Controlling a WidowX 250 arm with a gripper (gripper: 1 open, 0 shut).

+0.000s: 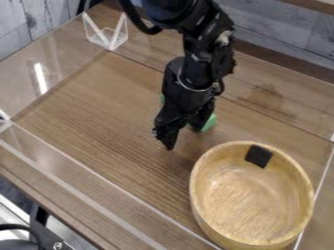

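My black gripper [181, 121] hangs from the top centre, pointing down at the middle of the wooden table, with its fingers open. A green object [209, 122] lies behind and beside the fingers, mostly hidden by them. Whether the fingers touch it is not clear.
A large cream bowl [251, 215] with a black patch on its rim fills the lower right. A clear plastic object [107, 33] stands at the back left. The left half of the table [92, 117] is mostly clear.
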